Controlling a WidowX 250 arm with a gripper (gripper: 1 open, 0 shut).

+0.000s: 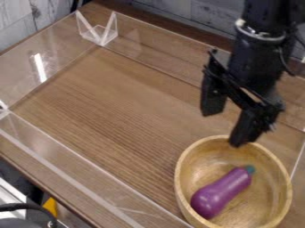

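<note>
My gripper (pixel 229 107) is in the right half of the view, large and black, its fingers open and pointing down over the area just behind a pale yellow bowl (pixel 191 174). A purple eggplant (pixel 218 194) with a small green stem lies inside the bowl at the lower right. Nothing shows between the fingers.
The wooden table (pixel 102 116) is largely bare across the left and middle. A clear plastic object (pixel 98 27) stands at the back left near the table's edge. Dark surroundings show beyond the edges.
</note>
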